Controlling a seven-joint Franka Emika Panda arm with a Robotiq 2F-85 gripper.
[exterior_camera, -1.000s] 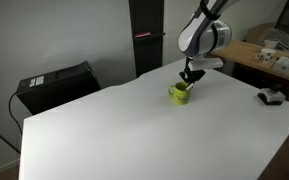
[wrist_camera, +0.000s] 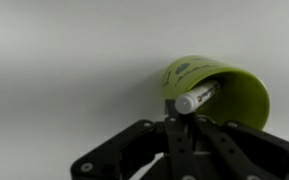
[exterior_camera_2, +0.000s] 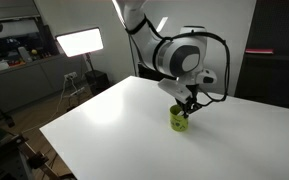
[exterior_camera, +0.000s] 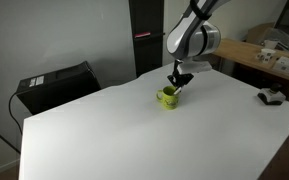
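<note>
A yellow-green mug (exterior_camera: 169,97) is at the middle of the white table's far half, below my gripper (exterior_camera: 177,82). The other exterior view has the mug (exterior_camera_2: 179,122) directly under the gripper (exterior_camera_2: 191,106). In the wrist view, a white marker (wrist_camera: 196,98) leans inside the mug (wrist_camera: 246,101), its near end at my gripper's fingertips. The gripper looks shut on that marker; the fingertips themselves are dark and hard to make out. Whether the mug's base touches the table cannot be told.
A black box-like device (exterior_camera: 59,88) stands at the table's far left edge. Toward the right lies a small dark object (exterior_camera: 271,96), with a wooden shelf (exterior_camera: 254,58) holding cups behind it. The table's front and left are otherwise clear.
Gripper, marker and mug have shifted together leftward and slightly nearer in exterior view 1. The surroundings stay as they were.
</note>
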